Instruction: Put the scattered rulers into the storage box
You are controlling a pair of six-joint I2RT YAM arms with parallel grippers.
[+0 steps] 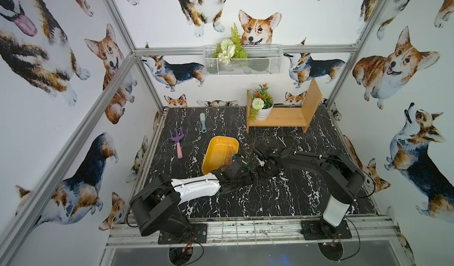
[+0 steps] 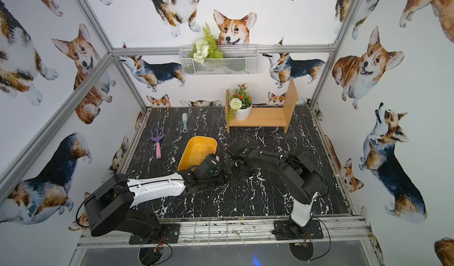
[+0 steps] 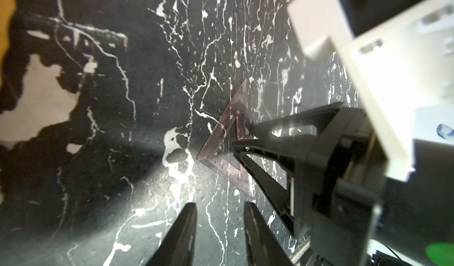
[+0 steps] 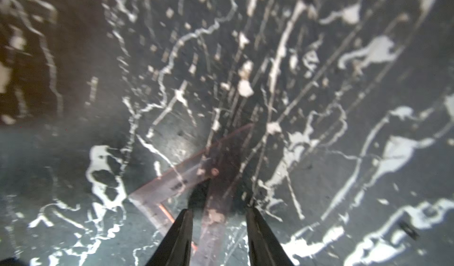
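A transparent pinkish triangle ruler (image 3: 222, 132) lies flat on the black marbled table. My right gripper hangs low directly over it, fingers open, the ruler below and between them. My left gripper is part open over bare table just beside the right one, nothing between its fingers. The yellow storage box (image 1: 213, 153) stands left of both grippers; in the top left view something small and thin seems to lie in it, too small to tell.
A purple-pink fork (image 1: 178, 147) and a small brush-like tool (image 1: 203, 122) lie at the left. A wooden stand (image 1: 283, 117) with a potted plant (image 1: 263, 106) is at the back right. The two arms nearly meet at the centre.
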